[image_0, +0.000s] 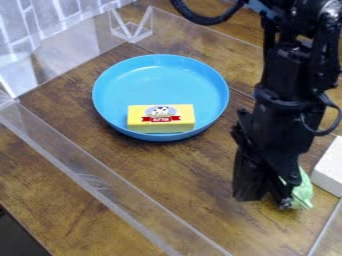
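Note:
The black gripper (263, 185) hangs low over the wooden table at the right, beside a light green crumpled item (302, 194) that it partly hides. Its fingertips are dark and overlapping, so what lies between them cannot be seen. A blue plate (159, 74) lies at the upper middle, with a yellow butter box (159, 117) on it.
A white block (329, 166) sits at the right edge behind the green item. Clear plastic edges run along the left and front of the table (80, 120). The wood left of and below the plate is bare.

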